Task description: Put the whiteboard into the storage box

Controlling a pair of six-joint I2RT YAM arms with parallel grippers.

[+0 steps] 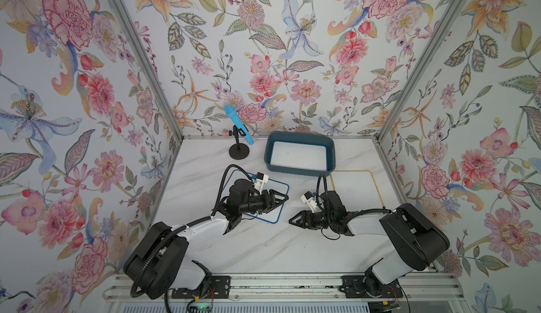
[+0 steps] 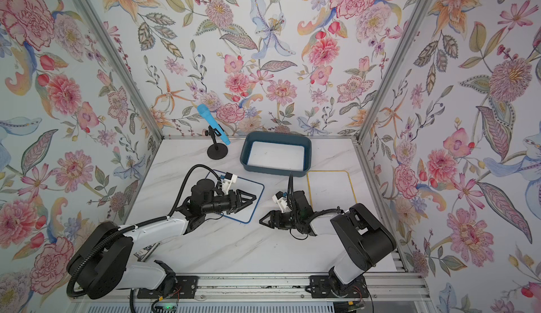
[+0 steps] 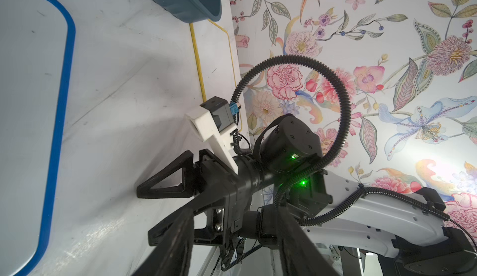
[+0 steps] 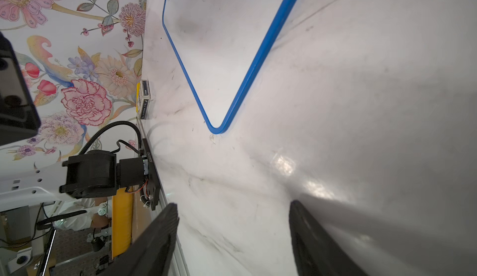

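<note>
The blue-edged whiteboard [image 1: 265, 214] lies on the table, left of centre and in front of the storage box [image 1: 299, 172], partly hidden under my left arm; its blue edge [image 4: 263, 47] shows in the right wrist view. The box holds a white flat item on its floor. My left gripper [image 1: 279, 199] hangs above the board's right side with nothing between its fingers, part open. My right gripper [image 1: 298, 220] stands open near the table, just right of the board's near corner, apart from it.
A blue microphone [image 1: 239, 122] on a black stand is at the back left. A yellow-edged board [image 1: 357, 191] lies at the right, beside the box. The front of the table is clear but for a small box at the left, by my left arm.
</note>
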